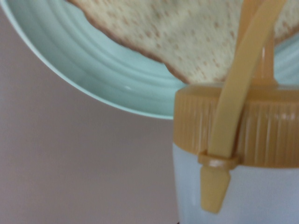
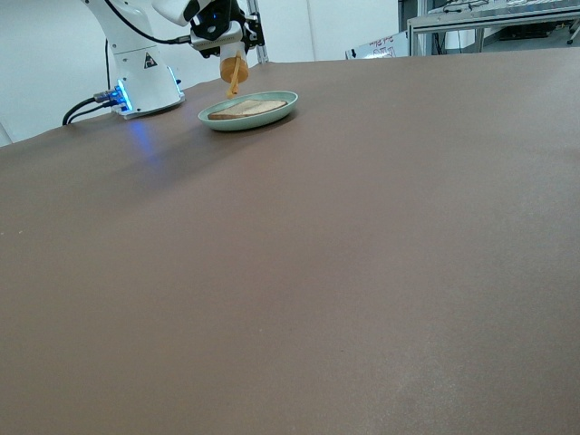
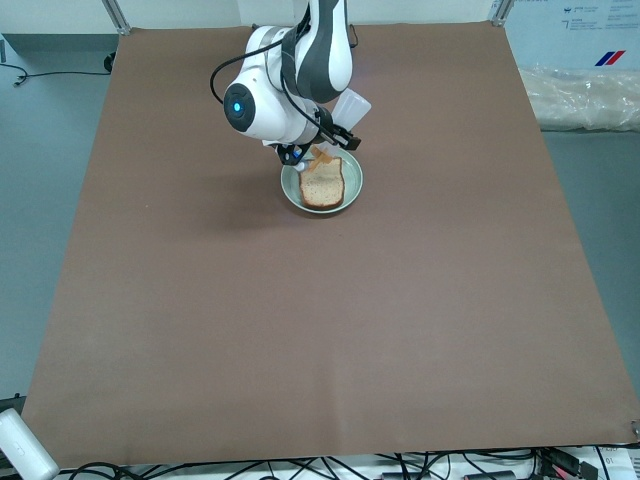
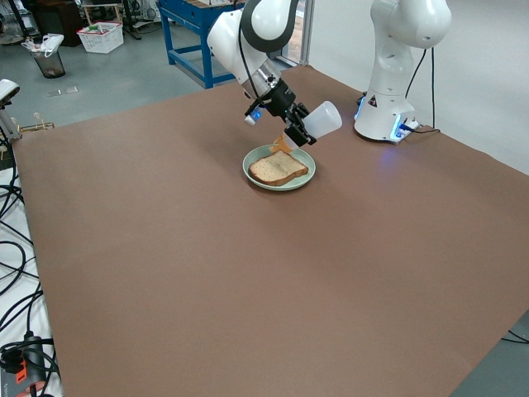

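Note:
A slice of bread [image 3: 322,185] lies on a pale green plate [image 4: 258,181] at the far part of the brown table. My gripper [image 4: 299,126] is shut on a squeeze bottle [image 4: 322,119] with an orange cap [image 1: 233,126], held tilted nozzle-down over the bread, as the top view [image 2: 234,69] also shows. In the wrist view the orange nozzle and cap strap are over the bread [image 1: 168,32]; whether anything comes out cannot be seen.
The brown table [image 3: 330,320] is clear around the plate. A white arm base [image 4: 382,112] stands at the table's edge in the right view, with cables beside it.

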